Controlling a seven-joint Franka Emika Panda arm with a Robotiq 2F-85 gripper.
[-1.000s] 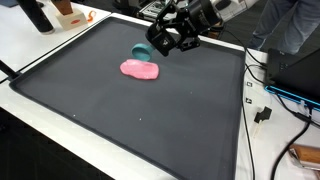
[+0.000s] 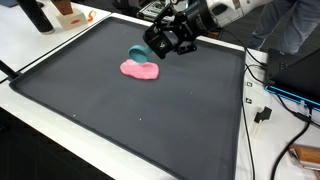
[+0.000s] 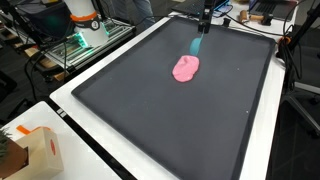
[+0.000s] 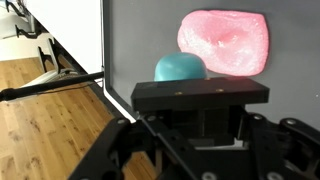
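A teal object [image 2: 138, 53], rounded like a small cup or ball, hangs at the fingers of my gripper [image 2: 160, 43]. In the wrist view the same teal object [image 4: 180, 67] shows just beyond the dark finger pads, which stand close together on part of it; how they hold it is partly hidden. On the dark mat lies a flat pink piece [image 2: 139, 69], irregular in outline, in front of the gripper. From the second exterior view, the pink piece [image 3: 186, 68] lies nearer the camera than the teal object [image 3: 196, 45].
The dark mat [image 2: 130, 110] is bare over most of its area, with a white table border around it. A white and orange item [image 2: 70, 14] stands at the far left. A small white item [image 2: 262, 116] sits off the mat at the right.
The gripper and the teal object have shifted slightly down and to the left, closer to the pink piece. The pink piece stays where it was.
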